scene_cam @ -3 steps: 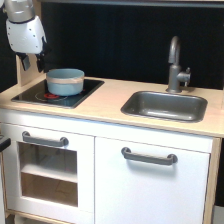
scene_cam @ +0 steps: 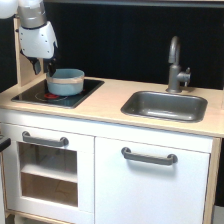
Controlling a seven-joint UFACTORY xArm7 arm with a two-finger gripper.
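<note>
A blue-grey pot [scene_cam: 66, 85] stands upright on the black stovetop [scene_cam: 92, 88] at the back left of the toy kitchen counter. Pale arm parts reach down from the top left corner, and my gripper [scene_cam: 44, 68] points downward at the pot's left rim. One dark fingertip appears close to that rim; whether it touches is too small to make out. How far apart the fingers stand is not clear either.
To the right is an empty metal sink [scene_cam: 165, 105] with a tall dark faucet [scene_cam: 175, 65] behind it. Bare wooden counter [scene_cam: 112, 103] lies between stovetop and sink. Below are a glass-fronted oven door [scene_cam: 48, 175] and a white cabinet door [scene_cam: 150, 190].
My gripper has moved right and slightly down, from left of the pot to its left rim. The pot stands in nearly the same spot.
</note>
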